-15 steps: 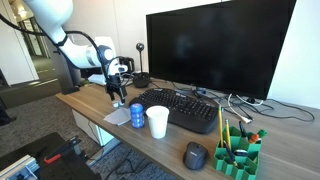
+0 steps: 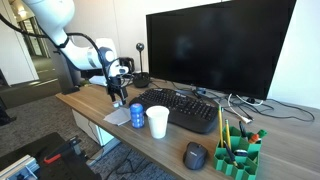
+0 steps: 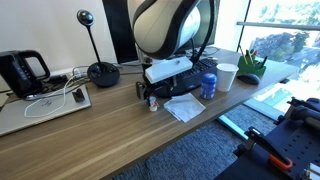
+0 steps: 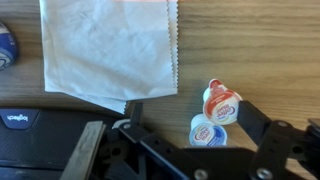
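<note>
My gripper is open, its two dark fingers wide apart with nothing held between them. In the wrist view, a small white bottle with a red part [image 4: 220, 103] appears near the right finger. Close below it is a white-and-blue round top [image 4: 206, 132]. From the side, the gripper [image 3: 148, 92] hangs just above the small bottles [image 3: 152, 104] on the wooden table. A white cloth [image 4: 110, 50] lies flat beside them. Whether a finger touches a bottle cannot be told.
A blue can [image 2: 137, 116] and a white cup [image 2: 157, 121] stand to the right of the cloth. Behind are a black keyboard [image 2: 180, 108] and a monitor [image 2: 215, 45]. A mouse [image 2: 195, 155] and green holder [image 2: 235, 150] sit farther right. Bare table [image 3: 80, 140] extends left.
My gripper has come down slightly and a little to the right toward the small bottles. The objects on the table have stayed in place.
</note>
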